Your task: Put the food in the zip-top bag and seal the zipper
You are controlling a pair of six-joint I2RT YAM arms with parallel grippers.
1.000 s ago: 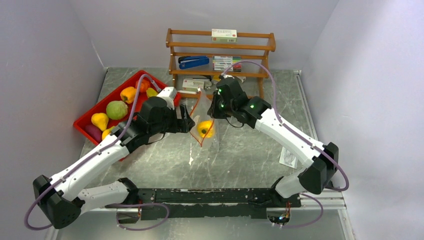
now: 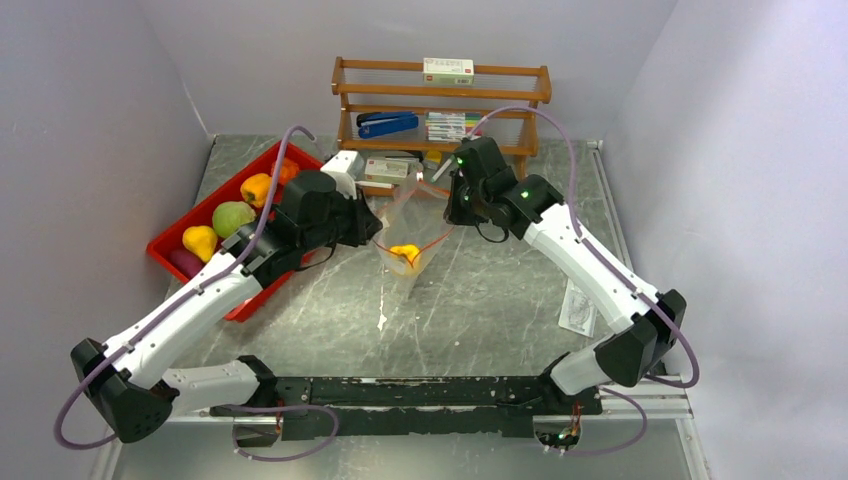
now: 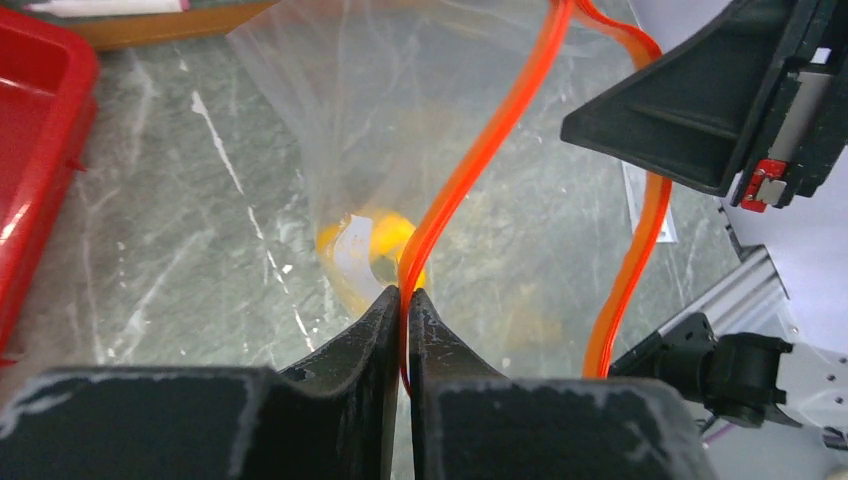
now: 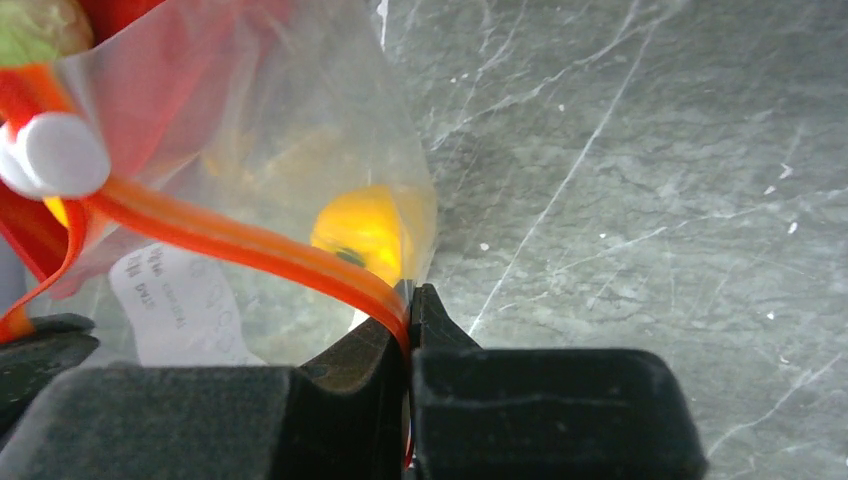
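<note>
Between my two arms hangs the clear zip top bag (image 2: 405, 215), its orange-rimmed mouth spread apart into a wide loop. A yellow pepper (image 2: 405, 252) lies low inside it and shows blurred through the plastic (image 4: 365, 230). My left gripper is shut on one side of the orange rim, which runs up from between its fingertips. On the opposite side my right gripper is shut with the thin rim between its fingers. The white slider (image 4: 62, 155) sits on the rim, away from the right fingertips.
A red tray (image 2: 165, 247) of several peppers and other produce stands at the left, partly under my left arm. Behind the bag is a wooden rack (image 2: 440, 95) with boxes and a blue stapler (image 2: 390, 127). The tabletop (image 2: 480, 310) in front and to the right is clear except for a flat packet at the right.
The left gripper, open earlier, has closed on the bag's rim. My right gripper has moved right and slightly up, and the bag's mouth has been pulled from narrow to wide.
</note>
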